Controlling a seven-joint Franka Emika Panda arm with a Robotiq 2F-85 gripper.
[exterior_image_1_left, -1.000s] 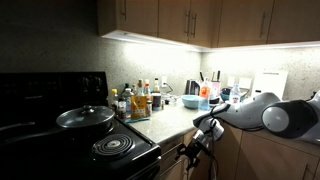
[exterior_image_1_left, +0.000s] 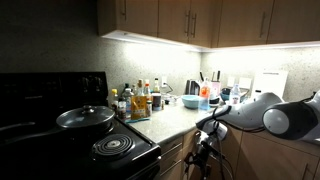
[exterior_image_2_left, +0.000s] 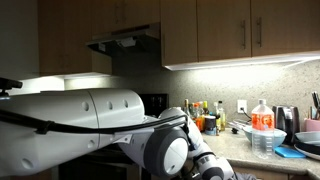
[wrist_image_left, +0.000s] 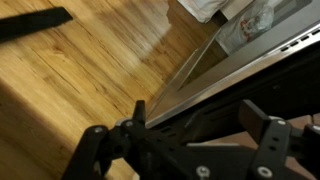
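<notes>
My gripper is open in the wrist view, its two dark fingers spread apart with nothing visible between them. It hangs low in front of the cabinets (exterior_image_1_left: 172, 158) in exterior view 1, below the counter edge. Beneath it in the wrist view a pale metal-like edge (wrist_image_left: 190, 92) runs diagonally, with a dark band (wrist_image_left: 215, 105) beside it. I cannot tell which cabinet or appliance part this edge belongs to. In exterior view 2 the arm hides the gripper.
Wooden floor (wrist_image_left: 85, 75) shows below, with a dark flat object (wrist_image_left: 35, 23), a white item (wrist_image_left: 203, 7) and clear plastic (wrist_image_left: 245, 27). A pan (exterior_image_1_left: 84, 117) sits on the stove. Bottles (exterior_image_1_left: 140, 100) and a blue bowl (exterior_image_1_left: 191, 101) stand on the counter (exterior_image_1_left: 165, 124).
In exterior view 1, the gripper and the lower arm have shifted a little to the right and down, away from the cabinet fronts. The counter items have not moved.
</notes>
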